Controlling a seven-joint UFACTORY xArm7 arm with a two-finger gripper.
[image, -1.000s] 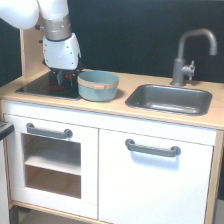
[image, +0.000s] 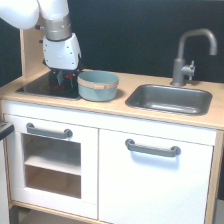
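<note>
A teal pot (image: 99, 90) with a brownish rim stands on the counter, at the right edge of the black stovetop (image: 38, 88). Reaching down from the upper left is my arm, and its gripper (image: 66, 77) is over the stovetop, just left of the pot. The dark fingers blend into the black surface, so their spacing is unclear. Whether they touch the pot's left side is also too small to make out.
A metal sink (image: 170, 98) is set into the wooden counter on the right, with a grey faucet (image: 184, 68) behind it. Bare counter (image: 118, 104) lies between pot and sink. Below are white cabinet doors with grey handles (image: 153, 149).
</note>
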